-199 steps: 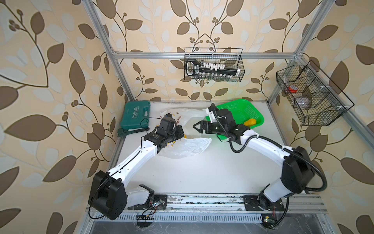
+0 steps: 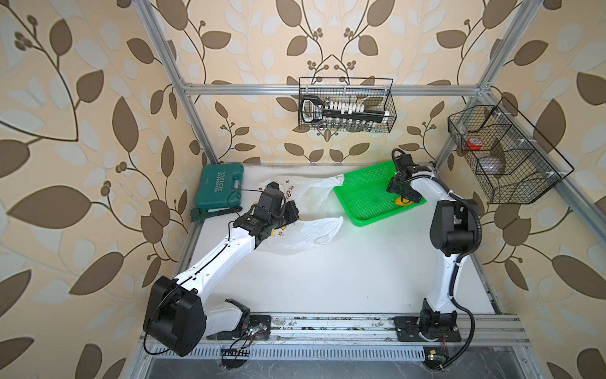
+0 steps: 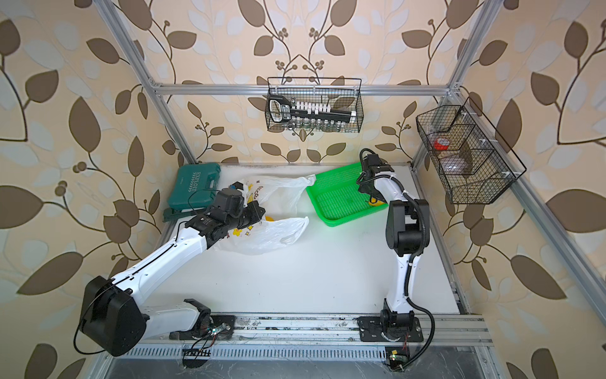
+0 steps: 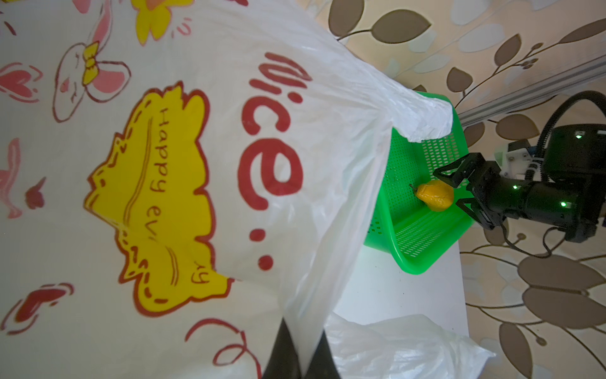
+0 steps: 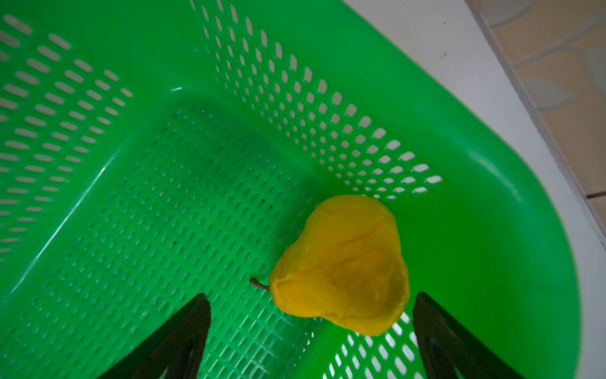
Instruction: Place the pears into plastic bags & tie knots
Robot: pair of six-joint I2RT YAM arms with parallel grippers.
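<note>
The printed white plastic bag [image 4: 157, 164] lies open at the left-middle of the table. My left gripper is shut on a fold of it; bits of yellow show near it in the top views. A yellow pear [image 5: 341, 259] lies at the right end of the green basket [image 2: 366, 195], stem toward the left in the right wrist view. My right gripper hangs just above it, open, one finger either side of the pear and nothing held.
A teal case [image 2: 217, 186] lies at the back left. Wire baskets [image 2: 347, 104] hang on the back and right walls. The front middle of the table is clear.
My right gripper has swung from beside the bag to above the pear at the basket's right end. The left arm stays still.
</note>
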